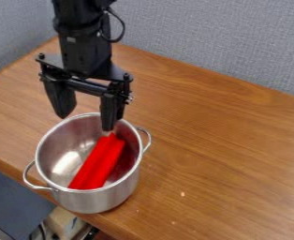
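Observation:
A steel pot [131,178] with two loop handles stands at the lower left of the table. Inside it lies a long red object [97,163], tilted from lower left up toward the back right. My black gripper [86,109] is open above the back of the pot, its two fingers wide apart, nothing seen between them. The right finger hangs just over the red object's upper end.
The wooden table [218,159] is bare to the right of and behind the pot. A dark blue-grey surface lies at the lower left, beside the pot. A grey wall runs along the back.

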